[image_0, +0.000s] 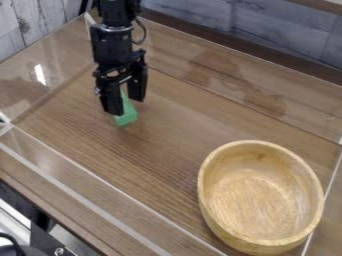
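Note:
My dark gripper (122, 90) reaches down from the top of the view, open, with its fingers around or just over a small green block (126, 114) on the wooden table (174, 170). The block is partly hidden behind the fingers; whether they touch it I cannot tell.
A large light wooden bowl (259, 152) sits at the lower right. The middle and right back of the table are clear. The table's edges show at the lower left and the back.

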